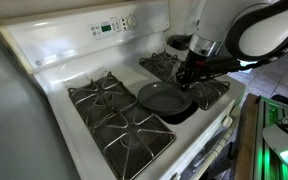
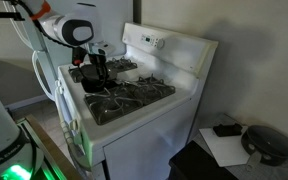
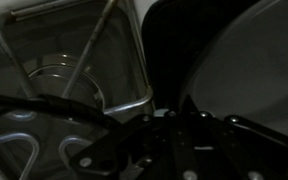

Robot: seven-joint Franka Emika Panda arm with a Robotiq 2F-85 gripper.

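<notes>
A dark grey frying pan (image 1: 165, 98) is over the middle of the stove top, close to level. My gripper (image 1: 187, 84) is at the pan's right rim, its fingers closed up with only the thin rim seeming to lie between them. In the wrist view the pan's curved edge (image 3: 206, 62) runs down to the gripper, and the fingertips there are dark and hard to make out. From the other side, exterior view 2 has the pan (image 2: 92, 84) low beneath the gripper. Whether its base touches the stove cannot be told.
Black burner grates (image 1: 136, 143) flank the pan on the white stove (image 1: 84, 73). A dark flat surface (image 1: 186, 113) shows beneath it. On the counter at right in exterior view 2 are a black pot (image 2: 268, 146) and a white sheet (image 2: 224, 147).
</notes>
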